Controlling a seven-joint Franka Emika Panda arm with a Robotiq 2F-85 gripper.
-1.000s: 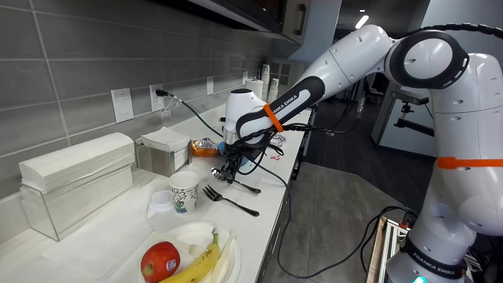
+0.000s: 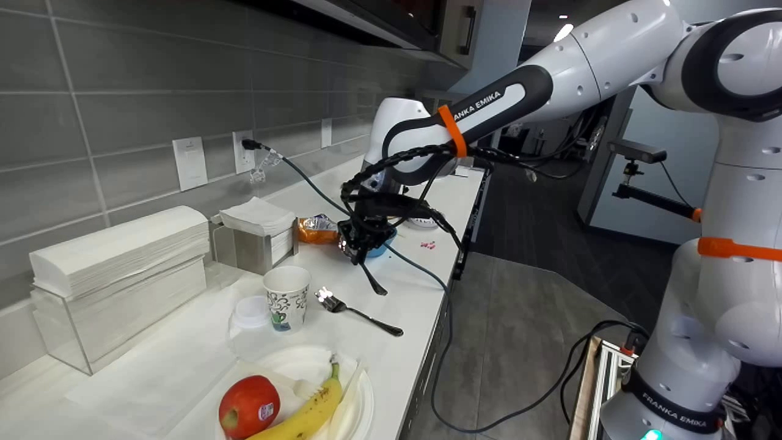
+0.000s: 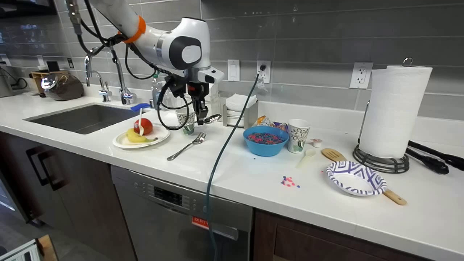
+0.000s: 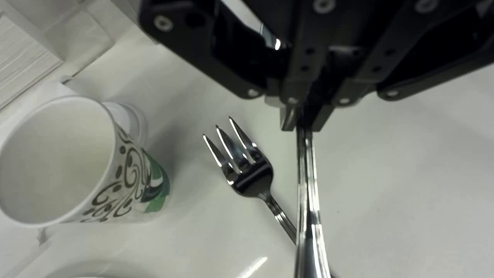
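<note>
My gripper is shut on a shiny metal spoon, and the spoon runs down from between the fingertips in the wrist view. In exterior view 2 the spoon's bowl sticks out to the right of the gripper, above the counter. Its dark handle hangs tilted below the gripper in exterior view 1. A metal fork lies on the counter below, tines toward the patterned paper cup.
A plate with an apple and banana lies left. Further right are a blue bowl, a second cup, a patterned bowl and a paper towel roll. A cable hangs across the counter.
The gripper has risen and carried the spoon up off the counter, with the handle now tilting more steeply down. The upper arm has shifted up and right in exterior view 1.
</note>
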